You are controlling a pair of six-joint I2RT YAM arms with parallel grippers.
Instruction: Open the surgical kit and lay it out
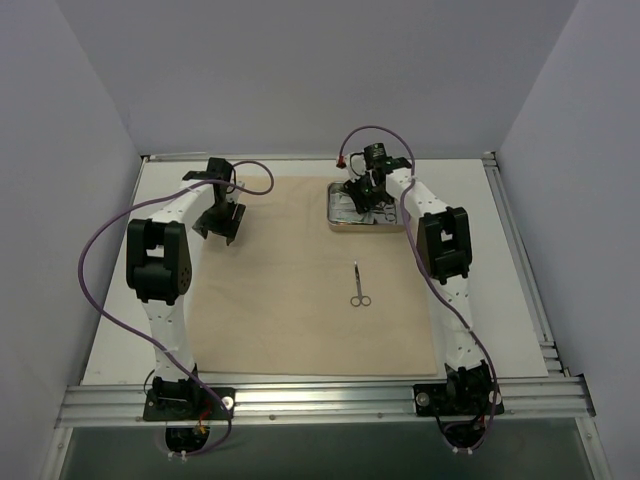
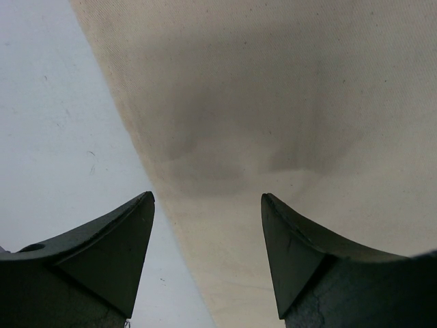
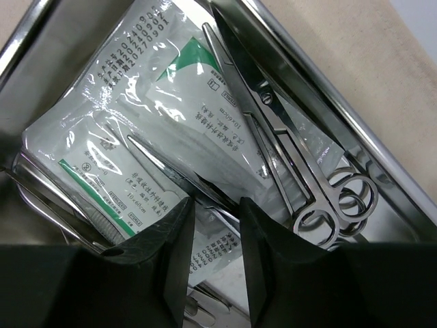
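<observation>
The steel kit tray holds sealed white-and-green packets, several scissors and other steel instruments. My right gripper is down in the tray, its fingertips around a slim pointed instrument lying on the packets; whether it grips it firmly is unclear. My left gripper stands open over the left part of the beige cloth, nothing between its fingers. One pair of scissors lies alone on the cloth below the tray.
The cloth is bare across its middle, left and lower parts. White table shows along both sides, with grey walls around and a metal rail along the edges.
</observation>
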